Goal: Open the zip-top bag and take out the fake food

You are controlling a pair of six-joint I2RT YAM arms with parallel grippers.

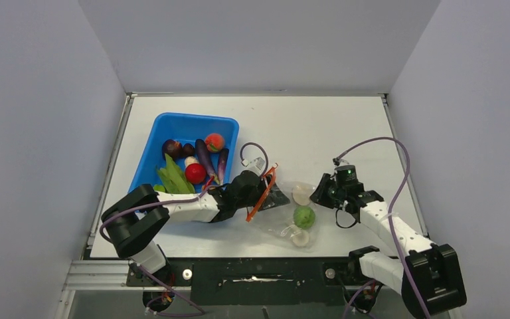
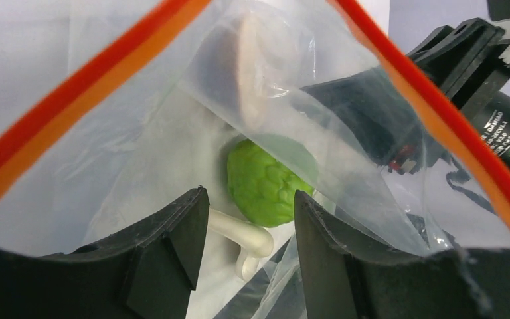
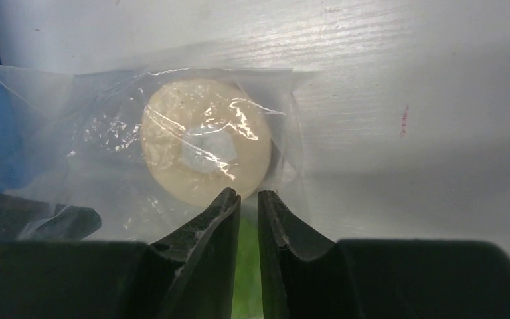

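The clear zip top bag [image 1: 279, 222] lies on the table, its orange-edged mouth [image 1: 263, 193] standing open to the left. Inside are a green cabbage-like piece [image 2: 265, 183], a pale stalk-shaped piece [image 2: 242, 236] and a beige ring [image 3: 166, 159]. My left gripper points in through the mouth, fingers apart, nothing held between them; the green and pale pieces show beyond its tips. At the bag's right side, beside the ring, my right gripper is shut to a narrow gap on the clear plastic. Green shows through that gap.
A blue bin [image 1: 166, 119] at the left holds a tomato [image 1: 195, 173], eggplants [image 1: 204, 154], a peach [image 1: 214, 141] and other fake food. The left arm passes over the bin's front edge. Bare table lies behind the bag and to its right.
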